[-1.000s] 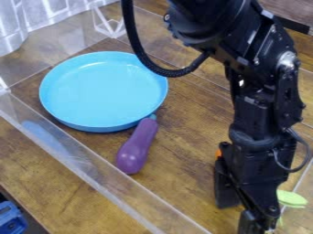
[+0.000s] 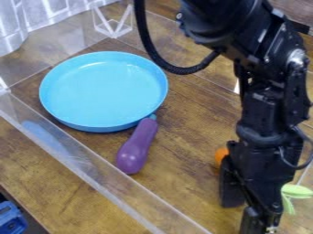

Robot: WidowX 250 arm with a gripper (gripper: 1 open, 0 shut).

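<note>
My black gripper (image 2: 250, 206) is low at the right, down at the wooden table (image 2: 184, 119). Behind it an orange object (image 2: 222, 155), perhaps a carrot, is mostly hidden, with pale green leaves (image 2: 294, 192) showing to the right. The fingers are dark and overlapping, so their state is unclear. Left of the gripper lies a purple eggplant (image 2: 135, 146), just below a blue plate (image 2: 102, 84).
Clear plastic walls (image 2: 86, 169) border the area along the lower left and back. A blue object (image 2: 7, 218) sits outside at the lower left. The wood between eggplant and gripper is free.
The arm and gripper have shifted slightly to the right, uncovering a little more of the orange object. The plate and eggplant are unchanged.
</note>
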